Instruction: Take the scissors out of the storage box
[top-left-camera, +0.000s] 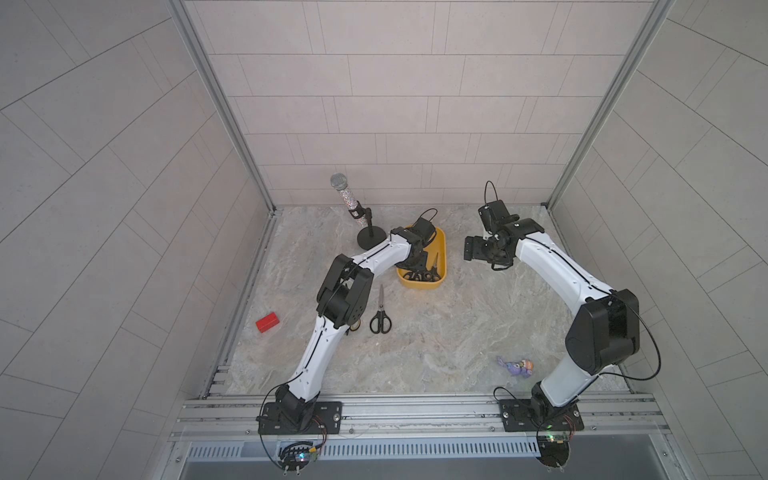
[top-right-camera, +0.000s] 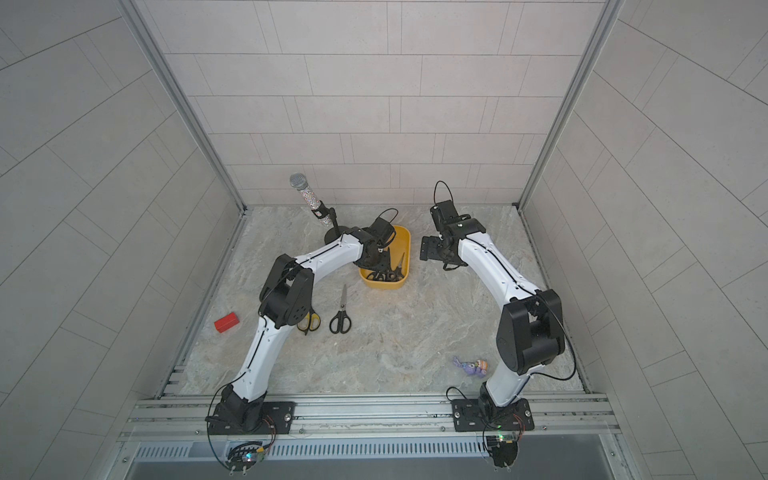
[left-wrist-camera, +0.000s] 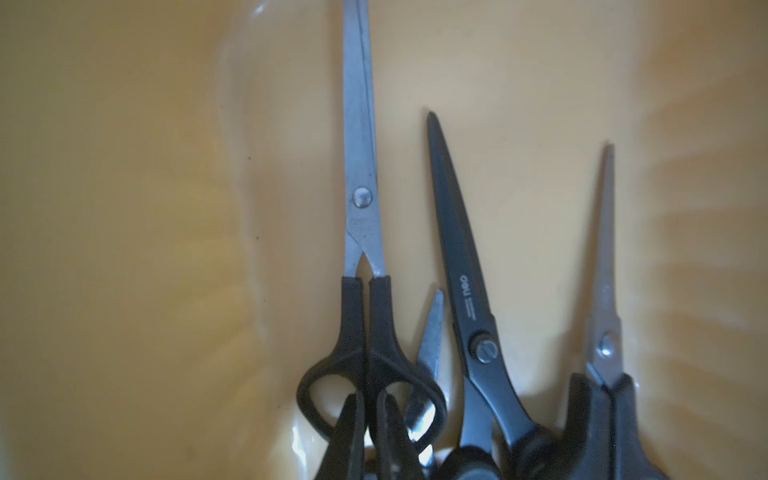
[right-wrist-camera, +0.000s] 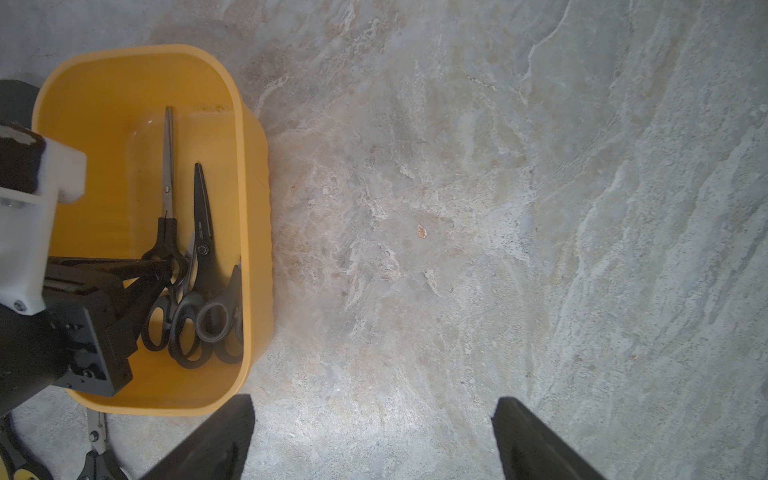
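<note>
A yellow storage box (top-left-camera: 440, 276) (top-right-camera: 405, 240) (right-wrist-camera: 253, 200) holds several black-handled scissors, among them a silver-bladed pair (left-wrist-camera: 361, 144) and a black-bladed pair (left-wrist-camera: 460, 240). My left gripper is down inside the box at the handle loops of the silver-bladed pair, its fingertips close together; whether it grips them is unclear. My right gripper stands open over bare table to the right of the box, nothing between its fingers.
Loose scissors (top-left-camera: 381, 320) (top-right-camera: 340, 320) lie in front of the box. A microphone on a stand (top-left-camera: 370, 236) stands behind left, a red block (top-left-camera: 267, 321) lies far left, a purple toy (top-left-camera: 516, 367) front right. The centre-right table is clear.
</note>
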